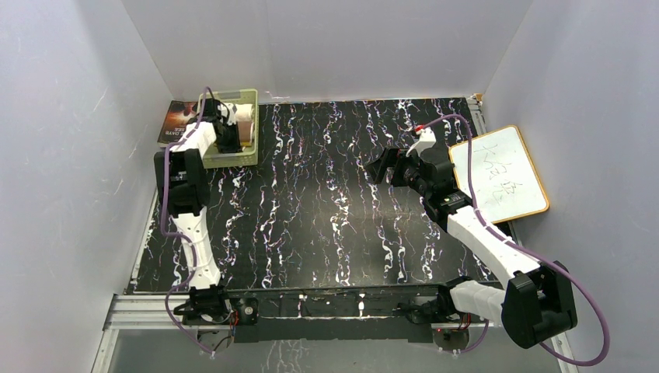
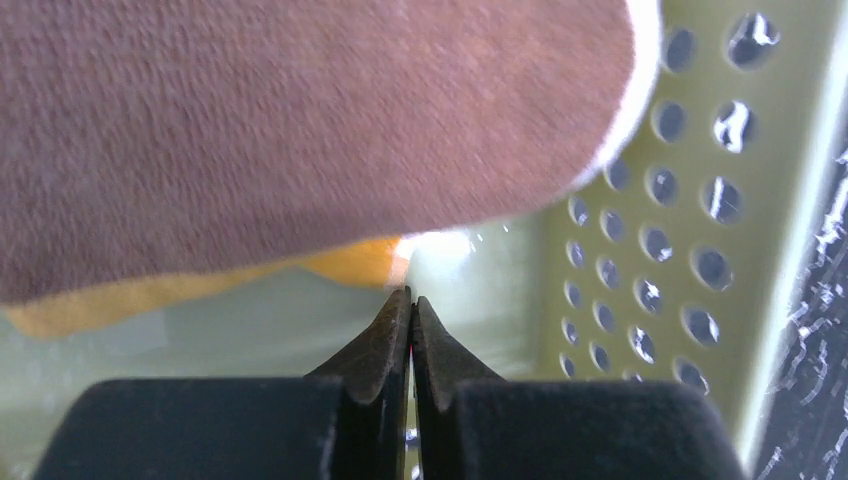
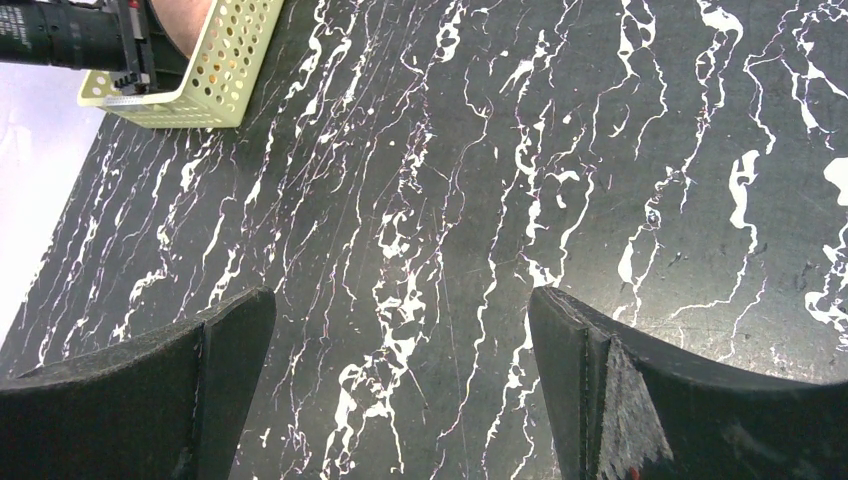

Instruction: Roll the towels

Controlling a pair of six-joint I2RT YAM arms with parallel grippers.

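My left gripper is down inside the green basket [image 1: 252,151], its tips together beside folded towels. In the left wrist view a brown towel [image 2: 300,120] lies over a yellow one [image 2: 355,262], just beyond the tips; I see nothing held. The top view also shows a white towel [image 1: 242,110] in the basket. My right gripper hangs open over the bare dark table at the right, nothing between its fingers.
The marbled table [image 1: 319,202] is clear in the middle. A book or box [image 1: 173,120] lies left of the basket, and a whiteboard [image 1: 501,171] stands at the right edge.
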